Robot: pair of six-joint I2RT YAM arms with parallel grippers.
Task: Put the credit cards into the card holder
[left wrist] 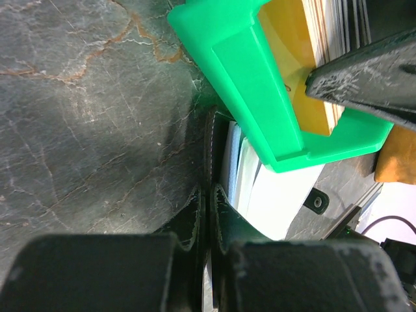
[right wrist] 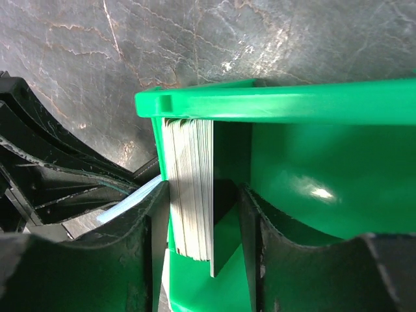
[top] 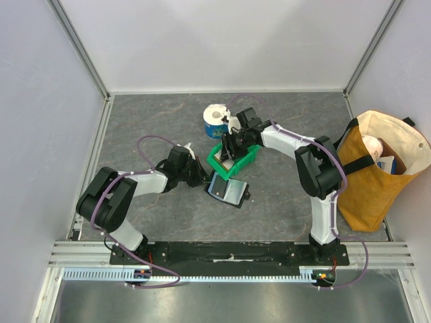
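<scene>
The black card holder lies open on the table, its pale clear sleeves showing. My left gripper is shut on the holder's dark cover edge, as the left wrist view shows. Just behind the holder sits a green tray. A stack of cards stands on edge against one end of that tray. Over it, my right gripper is partly open, with the stack between its fingers at the left finger's side. A gap separates the stack from the right finger.
Behind the tray stands a blue and white roll. A tan bag stands at the far right. Both arms work close together near the tray; the table's left part and front right are clear.
</scene>
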